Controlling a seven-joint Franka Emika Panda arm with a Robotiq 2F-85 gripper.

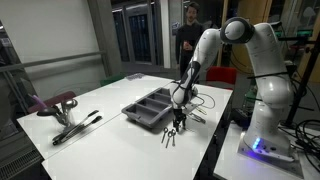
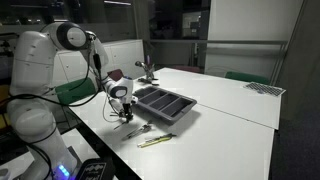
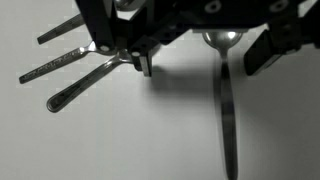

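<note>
In the wrist view a metal spoon (image 3: 228,110) lies on the white surface, its bowl between the two fingers and its handle running away from them. My gripper is open around it, with a gap on either side of the spoon. To the left lie other metal pieces of cutlery (image 3: 80,85), their heads partly hidden by the left finger. In exterior view 1 the gripper (image 1: 179,124) is low over the table, close to several small pieces of cutlery (image 1: 167,135).
A grey tray with compartments (image 2: 178,118) stands on the table beside the arm. Several larger utensils (image 1: 68,128) lie at the far left in exterior view 1. Yellow-handled items (image 2: 156,142) show in exterior view 2. Much of the white table (image 2: 225,145) is bare. A person (image 1: 187,40) stands behind.
</note>
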